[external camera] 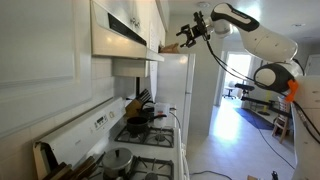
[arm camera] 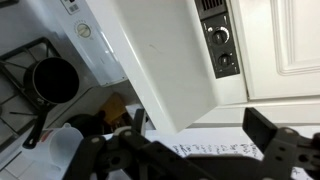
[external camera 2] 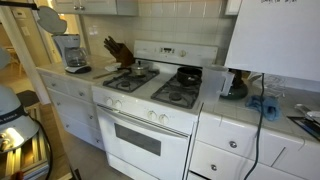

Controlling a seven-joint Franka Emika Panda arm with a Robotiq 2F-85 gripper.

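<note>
High up near the wall cabinets, my gripper [external camera: 188, 36] is at the end of the raised arm [external camera: 245, 35] in the first exterior view. The wrist view shows its two fingers standing wide apart, with nothing visible between them [arm camera: 198, 124]. Beyond them lie the white range hood [arm camera: 165, 60] with a dark control panel [arm camera: 222, 48] and a white cabinet door [arm camera: 292, 45]. Whether the fingers touch the cabinet does not show.
Below is the stove [external camera 2: 150, 95] with a dark pan [arm camera: 55, 80] and a lidded pot [external camera: 118, 160]. A coffee maker [external camera 2: 72, 50] and knife block [external camera 2: 122, 52] stand on the left counter. The white fridge [external camera: 172, 90] is at the back; the floor [external camera: 230, 140] is open.
</note>
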